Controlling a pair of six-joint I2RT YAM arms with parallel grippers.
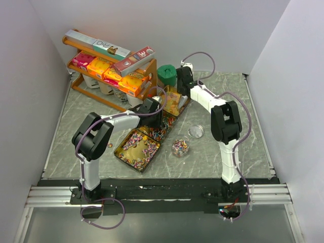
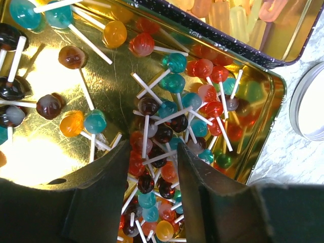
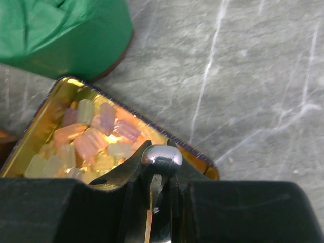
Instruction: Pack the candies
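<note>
The lollipop tray (image 2: 45,66) is gold, strewn with lollipops and piled thickest near its right end. My left gripper is down over that pile, its fingers around several lollipops (image 2: 163,134); which of them are pinched is hard to tell. In the top view, my right gripper (image 1: 183,94) is at the tray of jelly candies (image 3: 63,96). It is shut on a metal handle with a rounded end (image 3: 162,158), apparently a scoop's. The silvery scoop (image 1: 183,101) lies low at that tray's right side; its tip is hidden.
A third tray (image 1: 127,162) with colourful candies lies nearest. A clear jar (image 1: 180,148) with candies inside stands right of the trays, its round lid (image 1: 196,131) behind it. A loaded wooden rack (image 1: 76,85) and a green container (image 1: 167,74) stand behind. Right-hand counter is otherwise clear.
</note>
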